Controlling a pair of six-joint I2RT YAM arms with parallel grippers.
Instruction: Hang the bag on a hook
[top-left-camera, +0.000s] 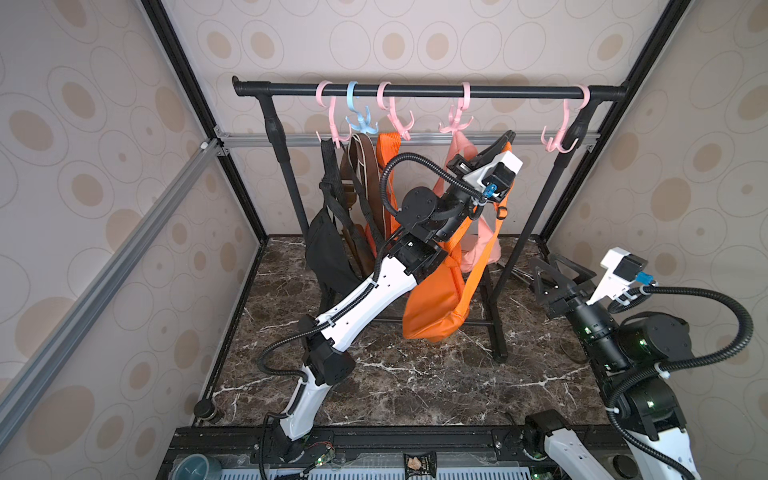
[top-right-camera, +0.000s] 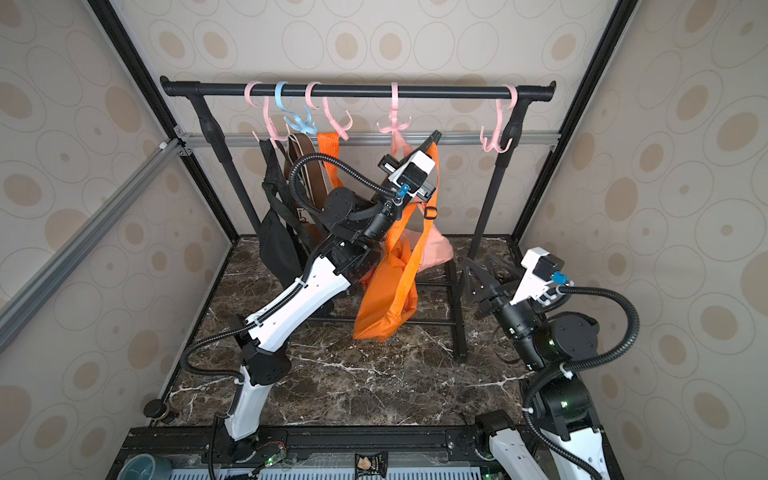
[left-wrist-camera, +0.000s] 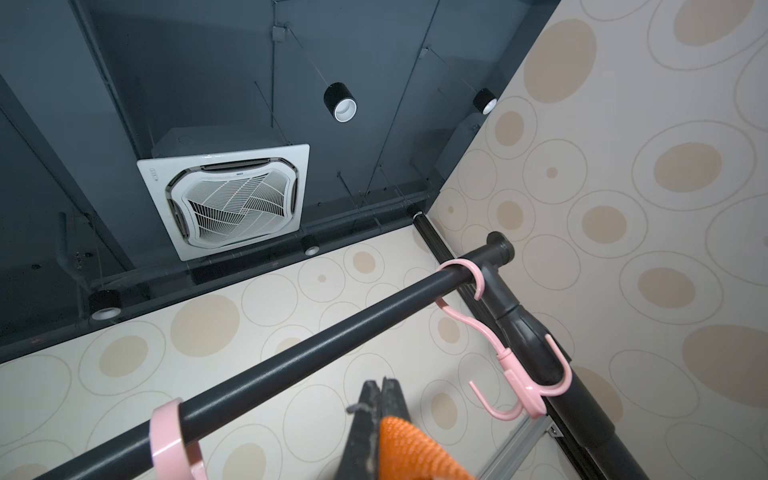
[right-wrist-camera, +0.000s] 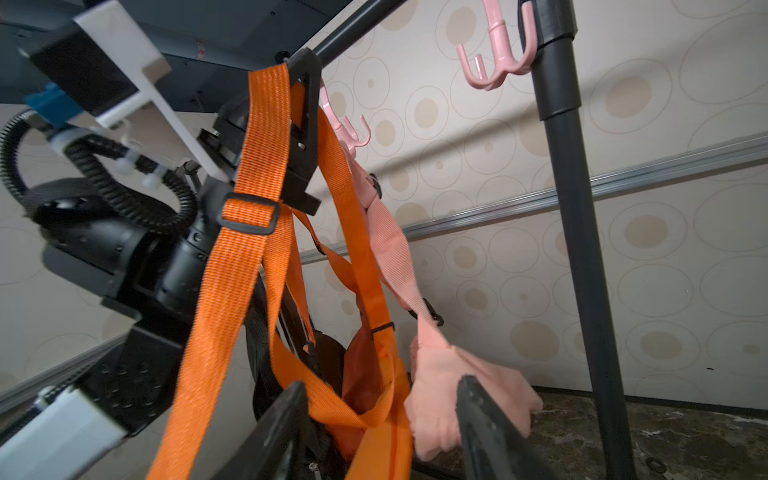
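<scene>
An orange bag (top-left-camera: 432, 304) hangs by its strap from my left gripper (top-left-camera: 506, 137), which is shut on that strap and raised just below the rail (top-left-camera: 520, 91), right of a middle pink hook (top-left-camera: 455, 120). In the left wrist view its fingertips and orange webbing show below the rail, near the right-end pink hook (left-wrist-camera: 528, 384). My right gripper (top-right-camera: 480, 272) is lower right, apart from the bag, open with nothing held; in the right wrist view the orange straps (right-wrist-camera: 216, 304) pass beyond its fingers.
Black, brown, orange and pink bags (top-left-camera: 336, 256) hang from hooks left and centre. The right-end hook (top-right-camera: 496, 136) is empty. The rack's right post (top-right-camera: 496, 184) stands behind my right gripper. The marble floor is clear in front.
</scene>
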